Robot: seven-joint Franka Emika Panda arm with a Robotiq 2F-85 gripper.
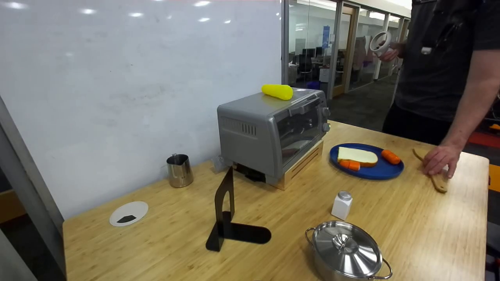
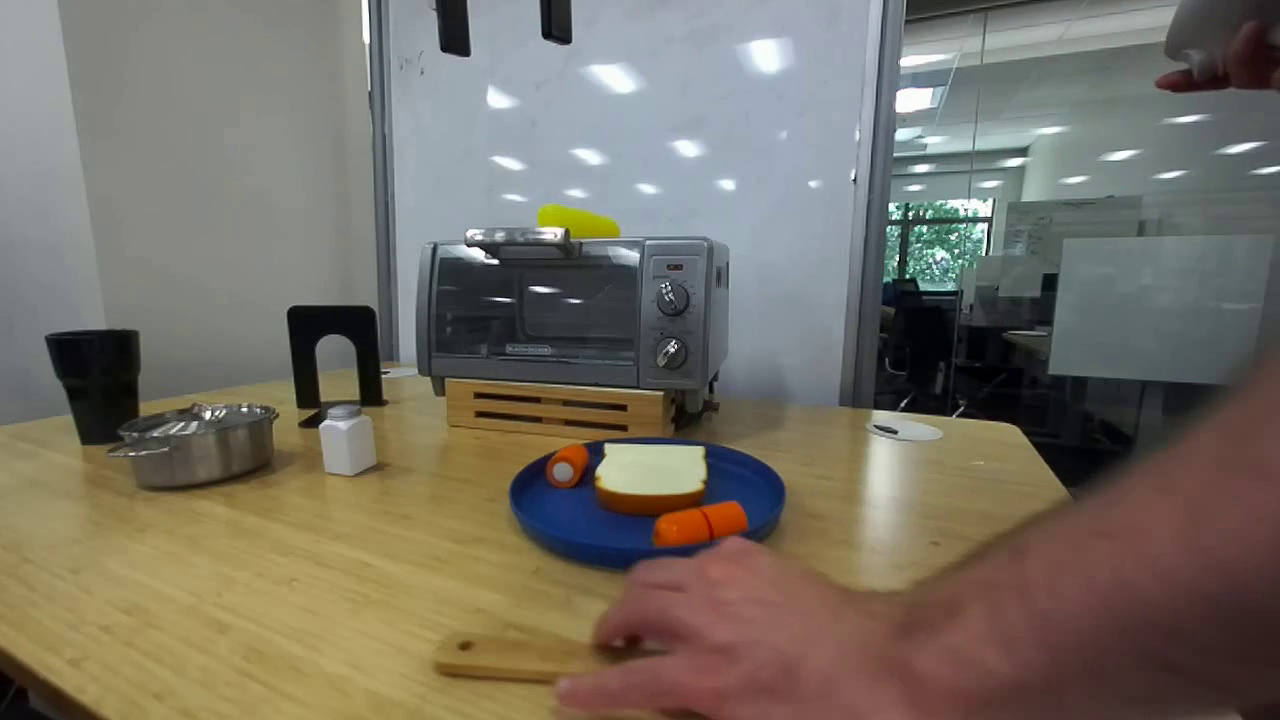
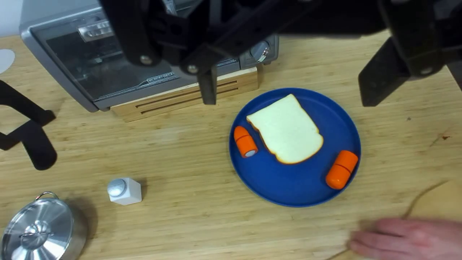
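Note:
In the wrist view, my gripper is open high above the table, its two fingers wide apart with nothing between them. Below lies a blue plate [image 3: 286, 195] bearing a slice of bread [image 3: 288, 130] and two orange carrot pieces, one carrot piece [image 3: 245, 141] beside the bread and another carrot piece [image 3: 342, 169] near the rim. Exterior view 2 catches only the dark fingertips of the gripper [image 2: 504, 24] at the top edge. A person's hand [image 1: 443, 158] rests on a wooden spatula [image 1: 439, 182] beside the plate.
A grey toaster oven [image 1: 250, 136], door closed, stands on a wooden base with a yellow object [image 1: 277, 91] on top. Around the table are a white shaker [image 1: 342, 205], lidded pot [image 1: 347, 248], black bookend [image 1: 229, 229] and steel pitcher [image 1: 179, 171]. Bare tabletop lies left of the plate.

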